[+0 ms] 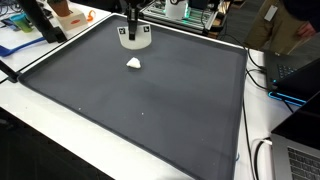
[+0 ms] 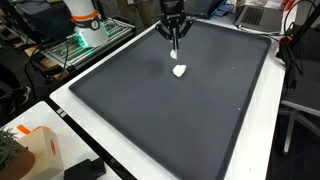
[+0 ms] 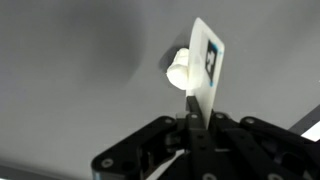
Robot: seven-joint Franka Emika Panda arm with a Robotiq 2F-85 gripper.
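A thin white piece with dark markings (image 1: 135, 38) hangs below my gripper (image 1: 131, 27), which is shut on its upper edge. The wrist view shows this white piece (image 3: 203, 68) rising from between the fingertips, seen nearly along its edge. From the second exterior view it looks like a narrow strip (image 2: 173, 55) under my gripper (image 2: 174, 40). A small white lump (image 1: 133, 63) lies on the dark mat (image 1: 150, 105), apart from my fingers. In the wrist view the lump (image 3: 178, 70) appears just left of the held piece, partly overlapped by it.
Around the lump the mat is bare, with wide free room toward the front. Laptops (image 1: 297, 155) stand beyond the mat's right side in the first exterior view. A potted plant (image 2: 12, 155) and an orange-and-white container (image 2: 40, 145) sit at lower left in the second.
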